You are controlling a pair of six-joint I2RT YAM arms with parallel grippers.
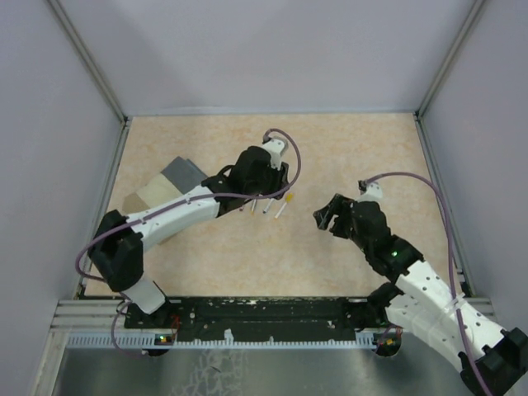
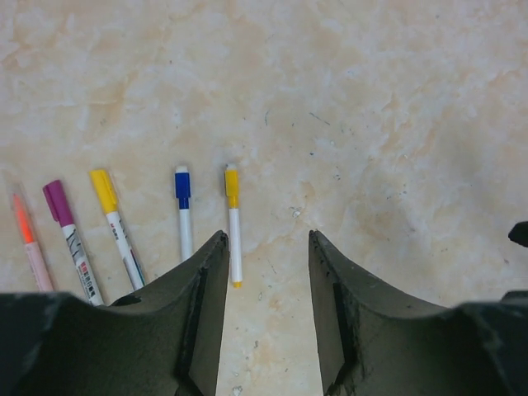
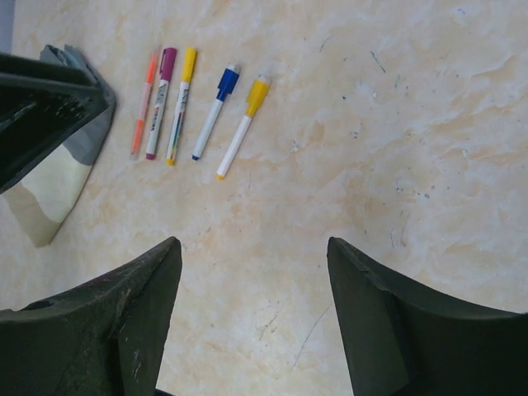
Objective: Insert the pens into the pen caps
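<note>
Several capped pens lie in a row on the table. In the left wrist view they are a pink-orange pen, a purple-capped pen, a yellow-capped pen with printing, a blue-capped pen and a plain yellow-capped white pen. That last one has its yellow cap on its far end. Raised above the table, my left gripper is open and empty. My right gripper is also open, over bare table to the right of the row, with nothing between its fingers.
A folded grey-and-beige cloth lies left of the pens, partly behind the left arm. Dark parts of the left gripper reach into the right wrist view's left edge. The table is bare at the back right and front.
</note>
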